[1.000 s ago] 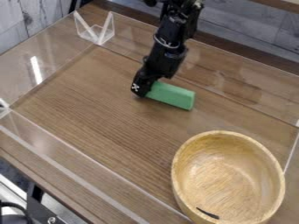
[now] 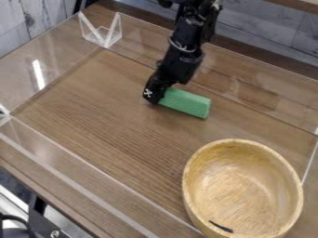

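A black robot arm reaches down from the top centre, its gripper [image 2: 155, 93] low over the wooden table, shut on the near-left end of a green block [image 2: 188, 104]. The block lies at a slant, its free end pointing to the lower right. The fingertips are dark and small, partly hard to make out.
A large tan bowl [image 2: 241, 154] sits at the lower right. A clear plastic piece [image 2: 102, 30] stands at the back left, by the table's edge. The left and middle of the table [image 2: 99, 139] are bare.
Almost nothing differs; the gripper and green block stay in about the same place, with at most a very slight shift.
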